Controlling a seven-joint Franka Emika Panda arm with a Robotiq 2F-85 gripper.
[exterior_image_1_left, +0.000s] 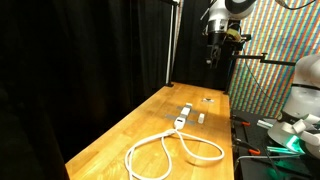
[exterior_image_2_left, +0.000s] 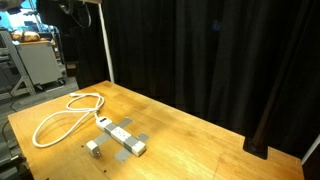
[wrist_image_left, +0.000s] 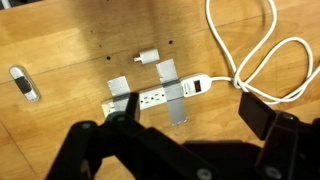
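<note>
A white power strip lies on the wooden table, with strips of grey tape across it. Its white cord loops away over the tabletop; the strip and cord also show in exterior view 2. Close beside the strip sits a small white block. Further off, at the left of the wrist view, is a white-and-dark oblong piece. High above the table hangs my gripper. In the wrist view its dark fingers stand wide apart, open, touching nothing.
Black curtains line one side of the table. An upright pole rises behind it. Much of the tabletop is bare. At the right of exterior view 1 is other equipment beside the table.
</note>
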